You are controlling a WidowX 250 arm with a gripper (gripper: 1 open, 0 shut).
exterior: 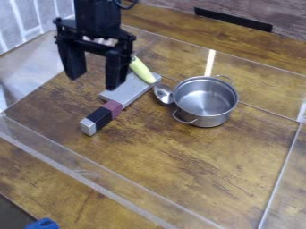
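The black gripper (93, 61) hangs at upper left over the wooden table, above a cleaver with a grey blade and a dark and purple handle (104, 117) at its near end. Its fingers are open. A pale yellow-green object (140, 70) lies behind the cleaver, partly hidden by the gripper. A steel pot (205, 102) with two handles stands to the right, and a shiny spoon-like piece (164, 94) lies beside it.
Clear plastic panels edge the table at left and right. The front and right of the table (191, 179) are bare. A blue object (42, 223) is at the bottom left corner.
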